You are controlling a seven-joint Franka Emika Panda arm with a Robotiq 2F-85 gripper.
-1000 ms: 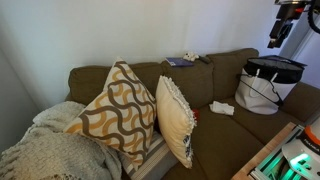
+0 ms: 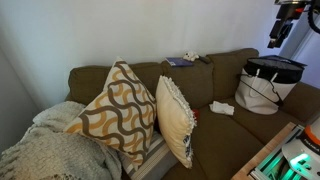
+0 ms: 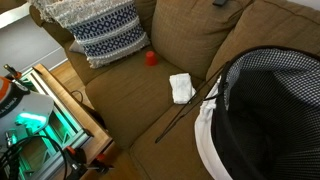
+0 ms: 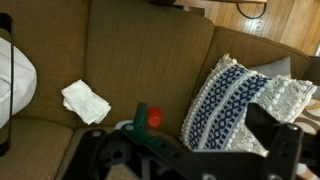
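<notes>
My gripper shows along the lower edge of the wrist view, its dark fingers spread apart with no object visible between them. In exterior view 1 the gripper hangs high at the upper right, well above the sofa. A small red object rests on the brown seat, beside the left finger in the wrist view; exterior view 2 shows the red object near the backrest. A crumpled white cloth lies flat on the seat, apart from it; the cloth is also clear in exterior view 2.
A white basket with a black mesh top occupies one end of the sofa. Patterned pillows and a grey knitted blanket fill the other. A wooden table edge stands in front. Open seat surrounds the cloth.
</notes>
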